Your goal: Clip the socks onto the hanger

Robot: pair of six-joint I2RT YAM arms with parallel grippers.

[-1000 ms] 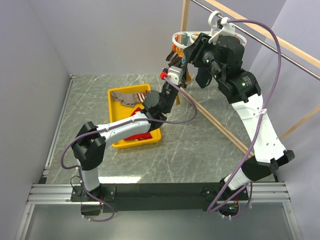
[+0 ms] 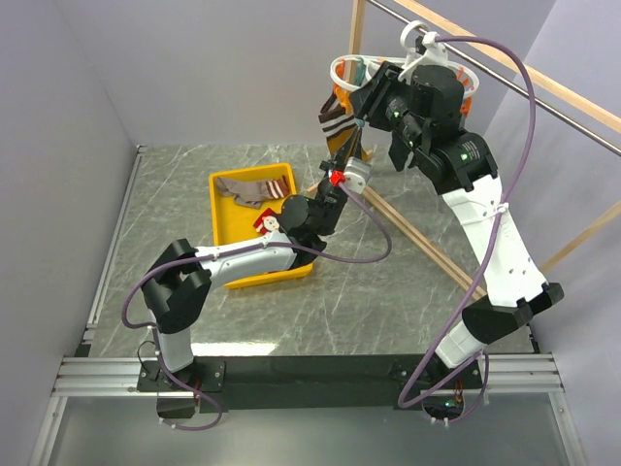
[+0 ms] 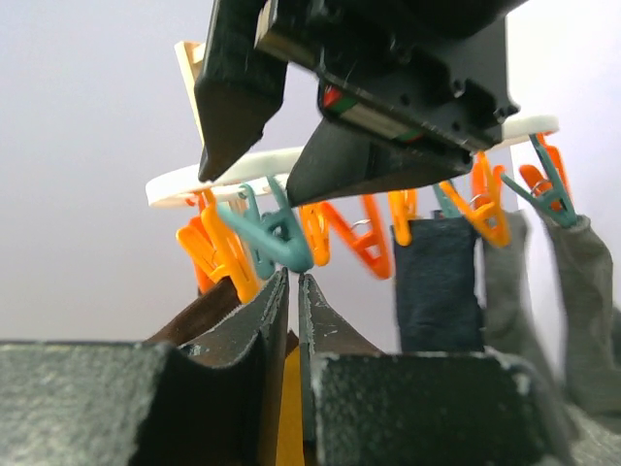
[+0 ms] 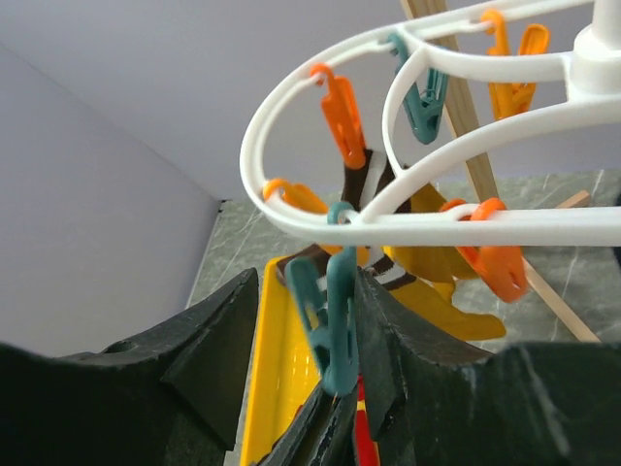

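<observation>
Clips hang below the round white hanger [image 2: 474, 80], which crosses the right wrist view. Shut at the lower end of a teal clip [image 3: 281, 238] is my left gripper; the striped sock shows between its fingers below. My right gripper stands open, its fingers [image 4: 238, 335] on either side of that clip [image 4: 342, 311] without visibly squeezing it. A brown-and-mustard striped sock [image 2: 340, 136] hangs behind the clip. On the hanger's other side are a dark sock [image 3: 437, 282] and a grey-green sock [image 3: 587, 291].
A yellow tray [image 2: 221, 223] on the marble table holds a grey sock [image 2: 250, 190] and a red-and-white sock [image 2: 268, 221]. The rack's metal rod [image 2: 572, 124] and wooden bars [image 2: 572, 95] surround the right arm. Open table lies in front.
My left gripper's body has swung toward the front, uncovering the striped sock. The right arm has shifted slightly left. The hanger sits a little further left.
</observation>
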